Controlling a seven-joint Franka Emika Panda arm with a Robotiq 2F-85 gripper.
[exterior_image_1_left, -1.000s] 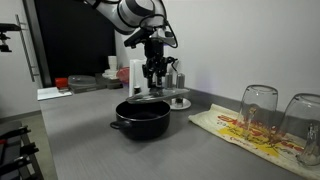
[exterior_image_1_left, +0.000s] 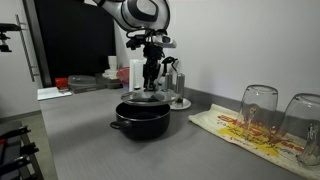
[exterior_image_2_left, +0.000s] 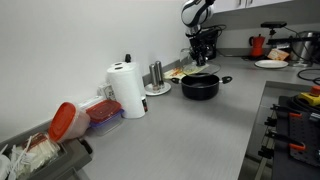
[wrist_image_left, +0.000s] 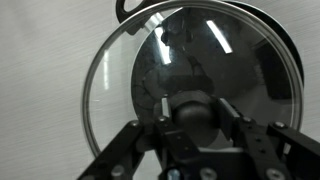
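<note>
A glass lid with a dark knob (wrist_image_left: 196, 112) is held by my gripper, whose fingers close on the knob. In exterior view 1 the lid (exterior_image_1_left: 137, 98) hangs just above the black pot (exterior_image_1_left: 142, 124), tilted. Seen from the wrist, the lid is off to one side of the pot, and part of the pot's rim (wrist_image_left: 292, 45) and one handle (wrist_image_left: 124, 10) show past its edge. Exterior view 2 has the black pot (exterior_image_2_left: 198, 90) beneath the gripper (exterior_image_2_left: 203, 58); whether lid and pot touch cannot be told.
Two upturned glasses (exterior_image_1_left: 258, 107) stand on a yellow patterned towel (exterior_image_1_left: 228, 128) at right. Behind the pot are a small plate (exterior_image_1_left: 181, 104) and a paper towel roll (exterior_image_1_left: 136, 73). The grey table (exterior_image_1_left: 190, 158) in front is clear.
My gripper and the lid have shifted slightly left and down in exterior view 1, and the lid's tilt has changed. The pot has stayed where it was.
</note>
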